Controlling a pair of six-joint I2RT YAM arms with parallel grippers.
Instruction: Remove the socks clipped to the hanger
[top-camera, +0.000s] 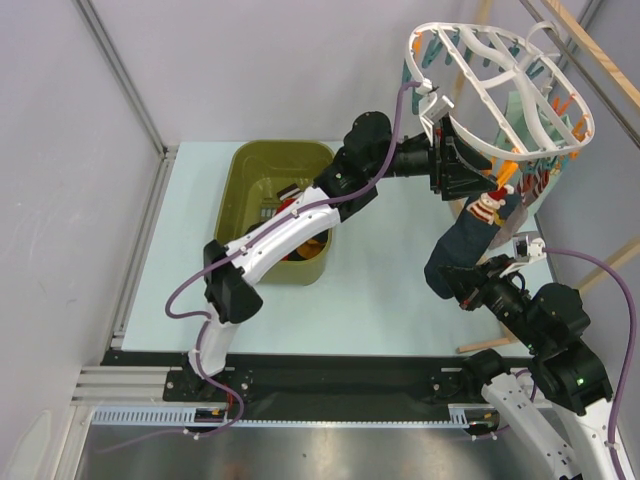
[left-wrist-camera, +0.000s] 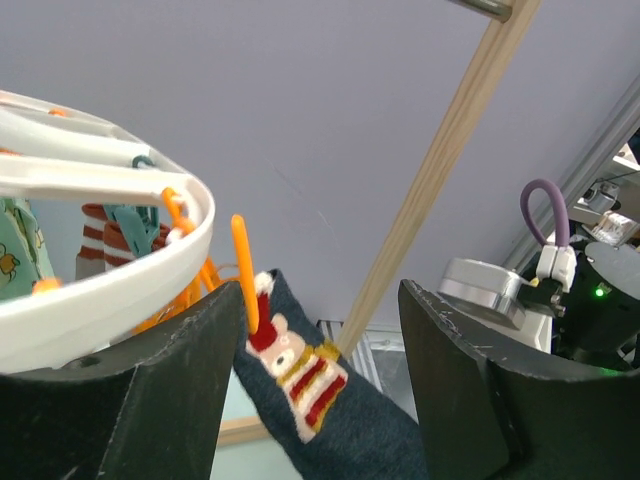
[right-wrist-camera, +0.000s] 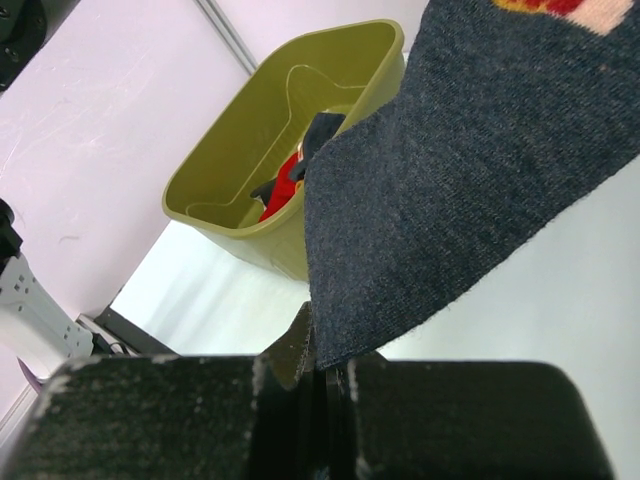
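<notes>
A dark navy sock (top-camera: 468, 243) with a red-hatted cartoon figure hangs at a slant below the white round hanger (top-camera: 487, 85). An orange clip (left-wrist-camera: 244, 270) at the hanger's rim meets the sock's upper end in the left wrist view. My left gripper (top-camera: 478, 172) stands open beside that clip; the clip and sock lie beyond and between its spread fingers. Lower down, my right gripper is shut on the sock's toe end, the fabric running up from its fingertips. Other striped and green patterned socks (left-wrist-camera: 20, 240) hang from the hanger.
An olive bin (top-camera: 240, 190) with several socks inside stands on the white table, under the left arm. Wooden poles (left-wrist-camera: 440, 180) of the stand rise behind the hanger. The table's middle (top-camera: 380, 300) is clear.
</notes>
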